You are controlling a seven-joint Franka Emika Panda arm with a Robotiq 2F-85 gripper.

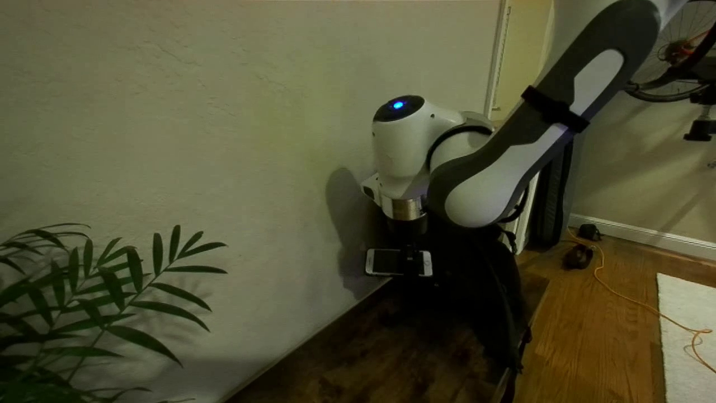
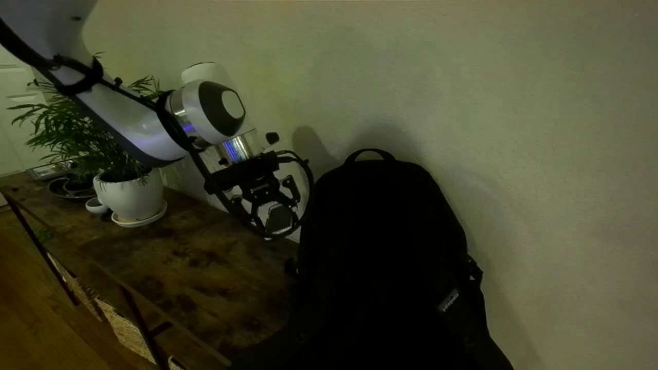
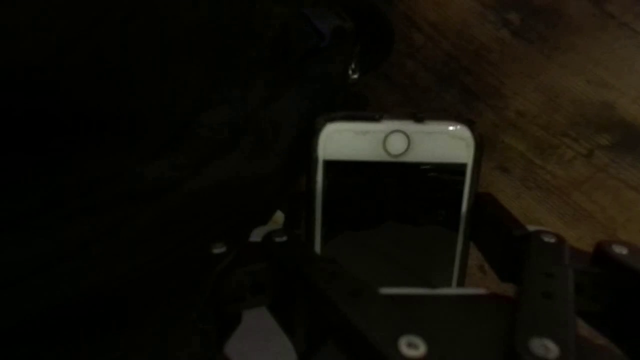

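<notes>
A white-fronted phone [image 1: 384,262] with a dark screen hangs above the table in exterior view 1, its long edge facing that camera. My gripper [image 1: 410,258] is shut on it from above. In the wrist view the phone [image 3: 397,144] points its round-button end away from me, with black fingers [image 3: 498,240] along both long sides; the left one is hard to make out in the dark. Exterior view 2 shows the gripper [image 2: 274,216] just left of the black backpack, with the phone [image 2: 280,218] seen end-on between its fingers.
A tall black backpack [image 2: 382,259] leans on the wall at the table's end. The brown wooden table [image 2: 203,271] is bare between it and a plant in a white pot [image 2: 130,196]. The wall [image 1: 268,168] runs close behind my gripper.
</notes>
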